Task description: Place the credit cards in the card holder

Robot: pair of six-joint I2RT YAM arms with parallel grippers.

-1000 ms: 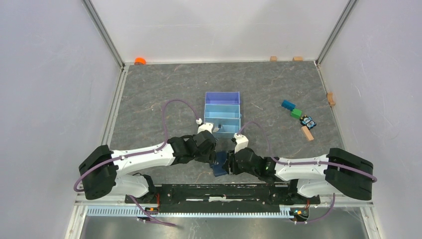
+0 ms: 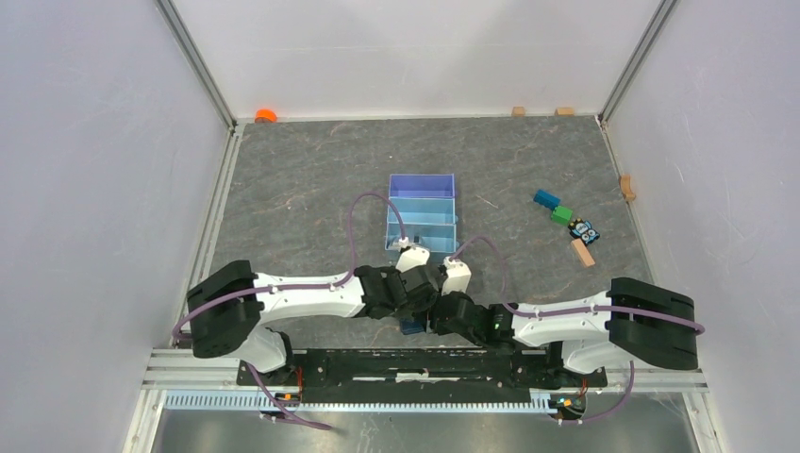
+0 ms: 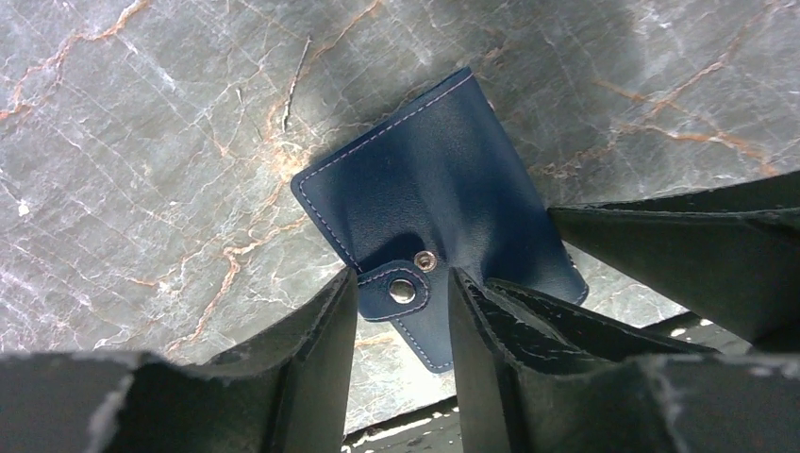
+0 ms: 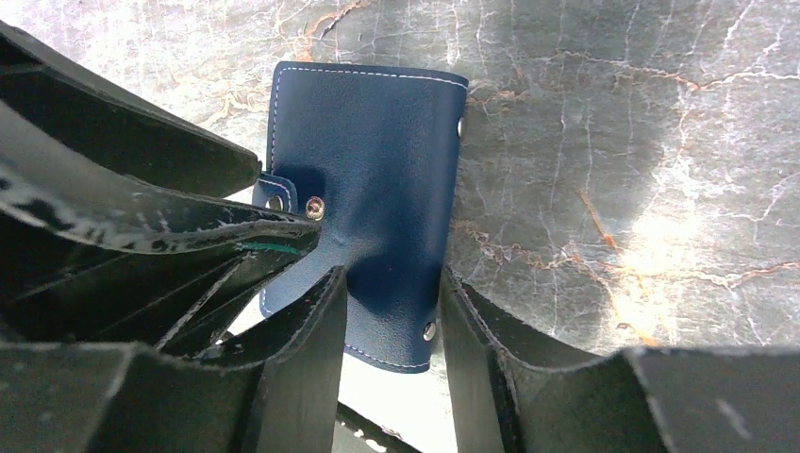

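Note:
The dark blue card holder lies folded flat on the table. Its strap tab with a metal snap stud is beside the metal socket, apart from it. My left gripper stands part open above the tab, one finger on each side. In the right wrist view, my right gripper is shut on the folded edge side of the card holder. The left gripper's fingers reach in there over the tab side. From the top, the arms cover most of the holder. No credit cards show.
A blue compartment bin stands just beyond the grippers. Toy blocks and a wooden piece lie at the right. The table is clear at the far left, and the two grippers are very close together.
My left gripper has moved right and slightly toward the front, over the card holder, hiding more of it. The right arm has shifted only slightly left.

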